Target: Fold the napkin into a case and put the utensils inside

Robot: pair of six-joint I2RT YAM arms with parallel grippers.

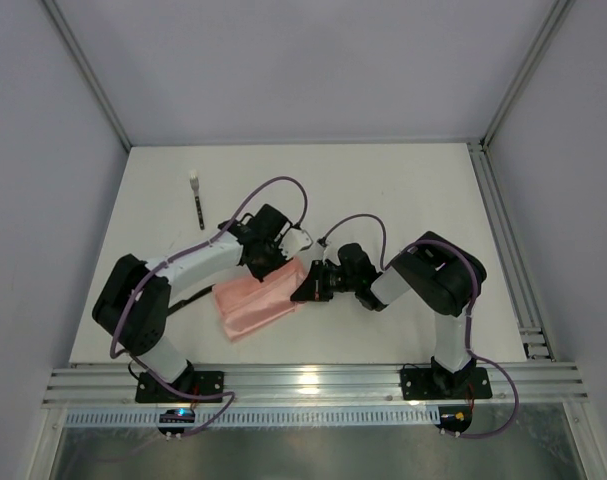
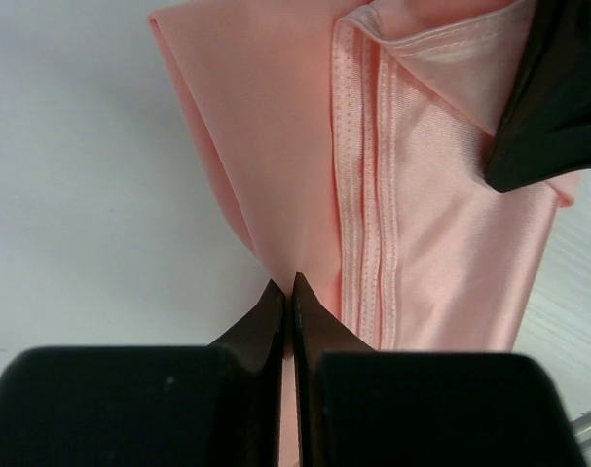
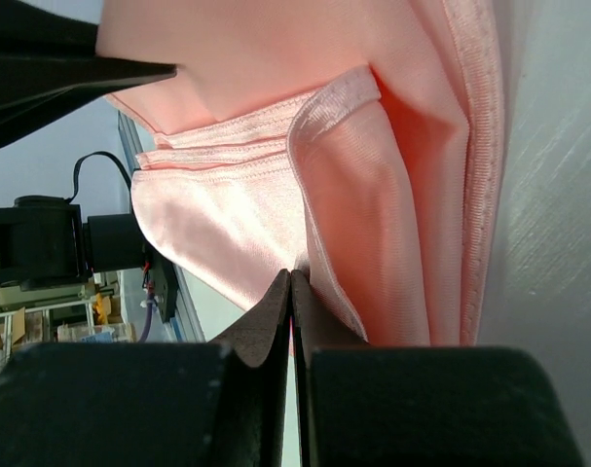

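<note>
The pink napkin (image 1: 251, 308) lies near the table's front, left of centre, with layered hems along its length. My left gripper is shut with its tips pinching the napkin's folded edge (image 2: 246, 146). At the napkin's right end, my right gripper is shut on a raised fold (image 3: 358, 204) of the cloth. Both grippers are close together over the napkin, hiding part of it in the top view. A fork (image 1: 197, 203) with a dark handle lies at the back left. Another dark utensil (image 1: 190, 300) lies left of the napkin, partly under the left arm.
The white table (image 1: 413, 190) is otherwise bare at the back and right. A metal rail (image 1: 313, 380) runs along the front edge, where both arm bases stand. Little room separates the two grippers.
</note>
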